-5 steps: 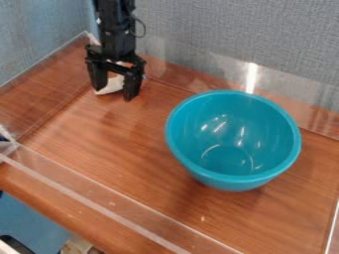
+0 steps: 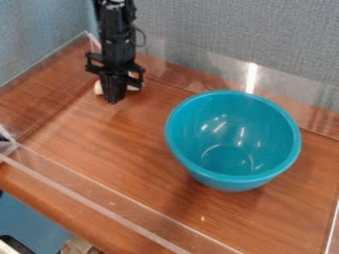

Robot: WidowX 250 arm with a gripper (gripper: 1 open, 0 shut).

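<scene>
My black gripper (image 2: 114, 84) hangs low over the wooden table at the back left, its fingers close together and pointing down. Just behind and around its fingertips lies a small white object, mostly hidden by the gripper, so I cannot tell what it is or whether the fingers touch it. A large teal bowl (image 2: 233, 134) stands empty on the right half of the table.
Grey walls rise at the back and left, with a clear strip (image 2: 298, 109) along the table's back edge. The front and left middle of the wooden table (image 2: 126, 164) is bare.
The gripper's fingers have drawn closer together over the last second, and the white object beside them is now more hidden. The bowl has not moved.
</scene>
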